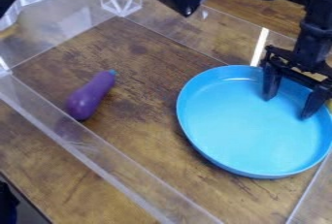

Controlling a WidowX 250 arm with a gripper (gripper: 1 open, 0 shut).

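My black gripper (293,84) is at the right, low over the back right part of a blue round tray (244,131), its fingers at or just inside the rim. Nothing is between the fingers. A purple eggplant (91,96) lies on the wooden surface at the left, apart from the tray. A small yellow object at the right edge behind the tray is mostly hidden.
Clear plastic walls (112,177) border the wooden area. Bare wood lies between the eggplant and the tray. A dark cable or arm part crosses the top.
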